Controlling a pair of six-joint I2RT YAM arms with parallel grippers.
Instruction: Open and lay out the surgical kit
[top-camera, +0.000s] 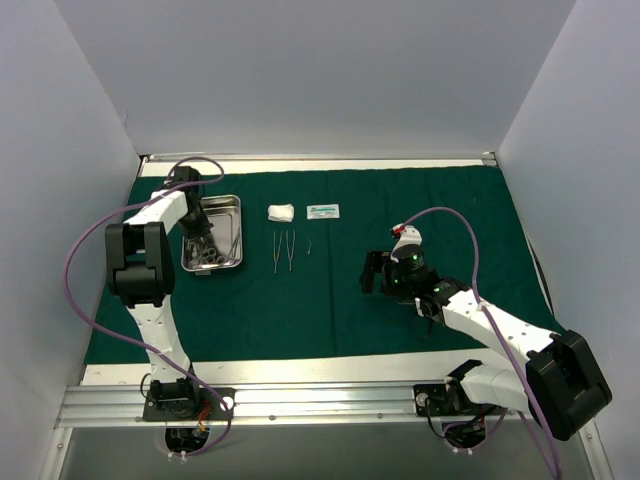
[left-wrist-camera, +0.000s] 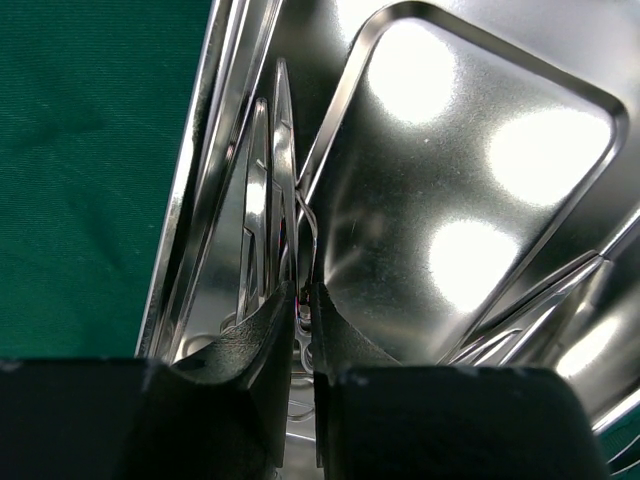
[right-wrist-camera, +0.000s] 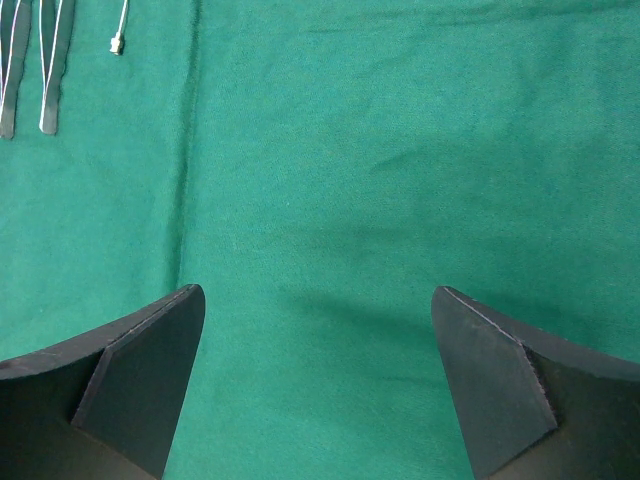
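Note:
The steel tray (top-camera: 225, 220) sits at the left of the green cloth, holding scissor-like instruments (left-wrist-camera: 283, 150) along one side and more at its other side (left-wrist-camera: 540, 300). My left gripper is down inside it over the instruments, its fingertips close together; whether anything is between them is unclear. Two tweezers (top-camera: 291, 255), a small thin piece (top-camera: 309, 247), a white gauze bundle (top-camera: 280, 213) and a flat packet (top-camera: 323, 212) lie right of the tray. My right gripper stands open over bare cloth, nothing between its fingers.
The green cloth (top-camera: 350, 310) is clear in the middle foreground and at the back right. Grey walls bound the workspace at back and sides. Purple cables loop over both arms.

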